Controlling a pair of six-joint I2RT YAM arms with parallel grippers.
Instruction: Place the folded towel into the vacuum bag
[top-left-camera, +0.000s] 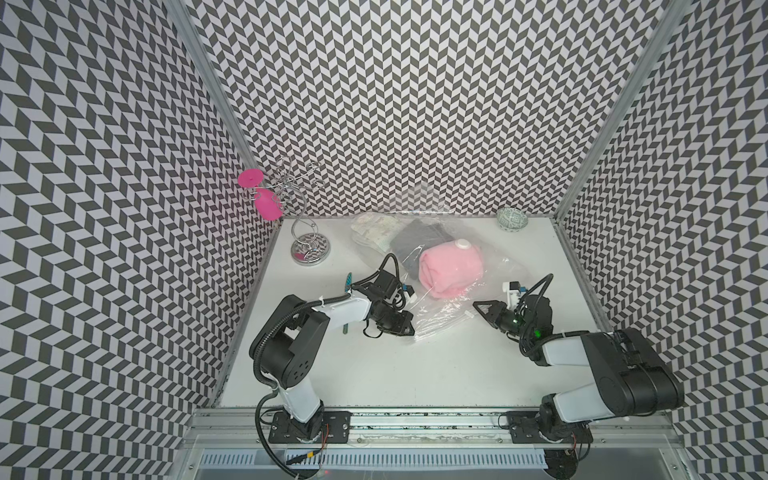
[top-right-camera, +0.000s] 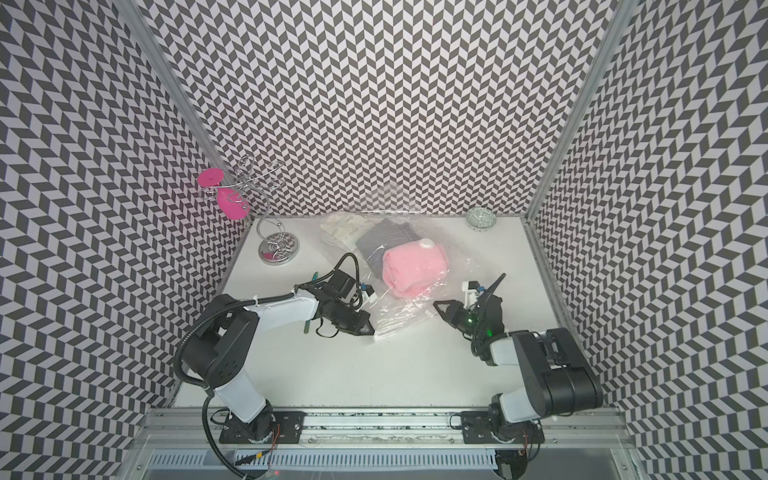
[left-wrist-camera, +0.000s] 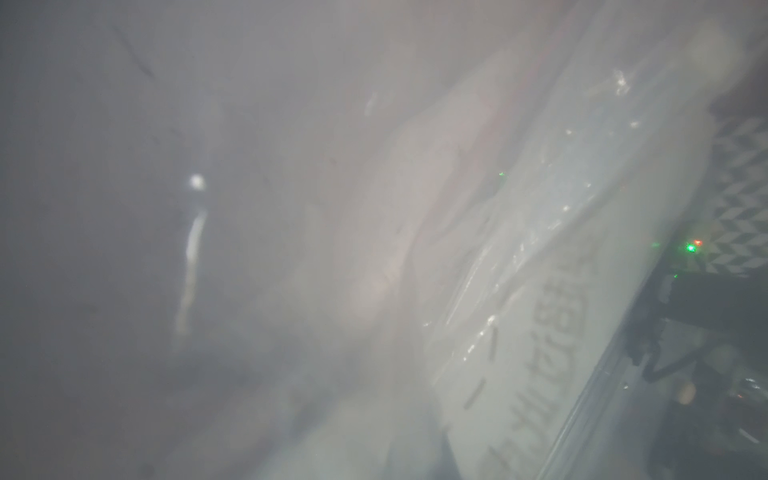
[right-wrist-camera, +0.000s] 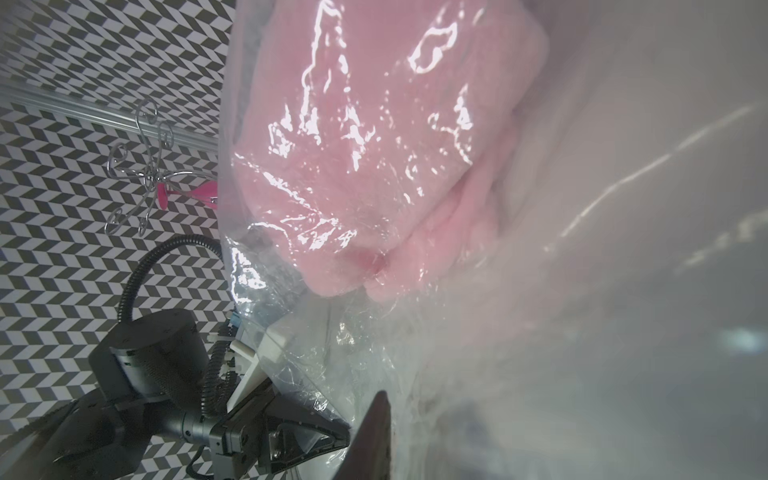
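A folded pink towel (top-left-camera: 448, 268) lies within the clear vacuum bag (top-right-camera: 400, 320), beside grey and pale patterned cloths (top-left-camera: 412, 236), with plastic over it in the right wrist view. My left gripper (top-left-camera: 406, 328) is shut at the bag's near edge; whether it pinches film is hard to see. My right gripper (top-left-camera: 480, 308) sits by the bag's right side, its fingertips near the plastic; how far its fingers are parted is unclear. The left wrist view is blurred and filled with plastic.
A metal stand with pink pieces (top-left-camera: 268, 204) stands at the back left, a small patterned bowl (top-left-camera: 511, 219) at the back right. A teal-ended tool (top-left-camera: 349, 281) lies behind the left arm. The front of the table is clear.
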